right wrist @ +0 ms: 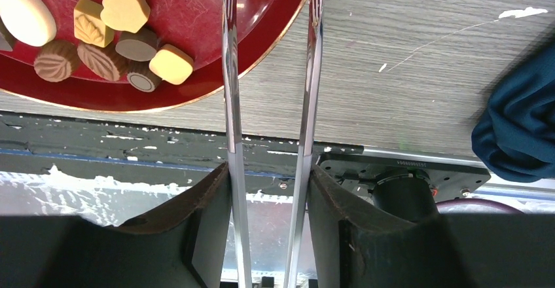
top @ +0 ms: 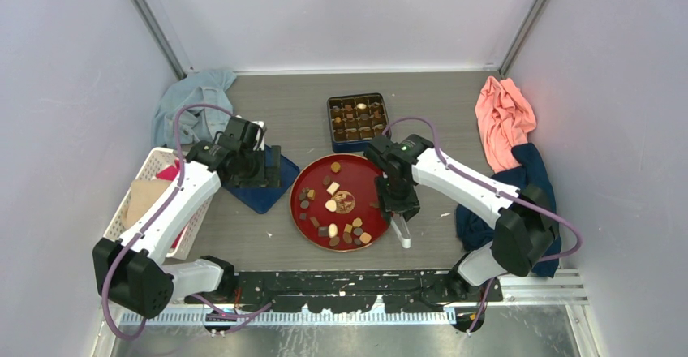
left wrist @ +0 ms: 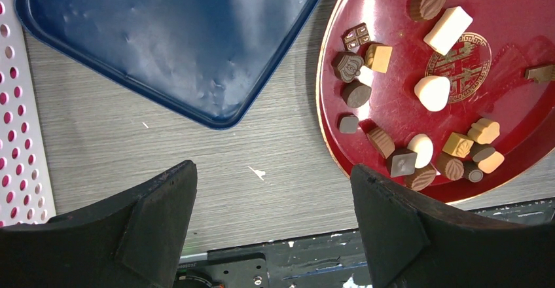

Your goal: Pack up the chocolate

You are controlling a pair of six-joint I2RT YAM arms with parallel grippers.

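Assorted chocolates lie on a round red tray [top: 359,195], among them a white one [left wrist: 431,93] and a cluster near the front rim. Behind the tray is a divided box [top: 357,118] holding chocolates in several compartments. My left gripper is open above the table beside a blue lid [left wrist: 173,29], with nothing between its fingers. My right gripper is over the tray's right edge; its long metal tweezer tips stand apart with nothing seen between them.
A white basket [top: 125,215] with cloths stands at the left. A pink cloth [top: 503,113] and a dark blue cloth [right wrist: 517,118] lie at the right. The grey table holds the tray, the box and the blue lid between these.
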